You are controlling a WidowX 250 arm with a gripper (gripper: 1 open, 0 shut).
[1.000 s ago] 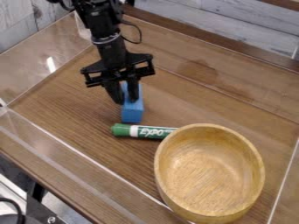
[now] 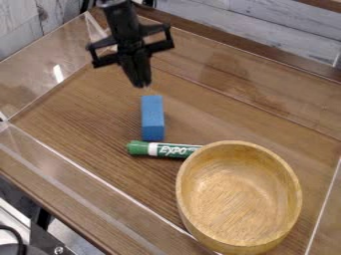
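Note:
My black gripper (image 2: 132,62) hangs over the upper left-middle of the wooden tray, blurred, above and behind a blue block (image 2: 154,118) that lies on the tray floor, clear of it. Whether its fingers are open or shut is hard to make out. A green Expo marker (image 2: 164,149) lies crosswise just in front of the block. An empty tan bowl (image 2: 237,195) sits at the lower right.
The tray's walls (image 2: 32,42) border the scene at the left and back. Bare floor lies to the left of the block and in the upper right.
My gripper has moved up and back, away from the blue block, which is now uncovered. The marker and bowl have stayed in place.

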